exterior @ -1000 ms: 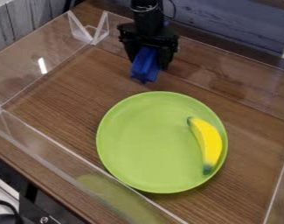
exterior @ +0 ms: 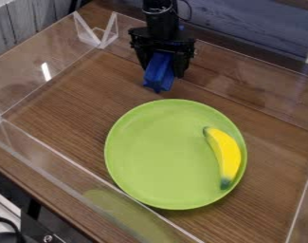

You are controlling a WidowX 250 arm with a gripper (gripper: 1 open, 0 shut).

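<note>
My black gripper [exterior: 161, 59] is at the back centre, low over the wooden surface, with a blue block [exterior: 159, 73] at its fingers. The block hangs down between them or rests on the wood; I cannot tell which. The fingers are dark and partly behind the block, so their grip is unclear. A green plate [exterior: 143, 152] lies in the front centre, with a yellow banana [exterior: 224, 155] on its right side.
Clear plastic walls edge the wooden surface [exterior: 62, 109], with a clear bracket [exterior: 97, 36] at the back left. The wood left and right of the plate is bare.
</note>
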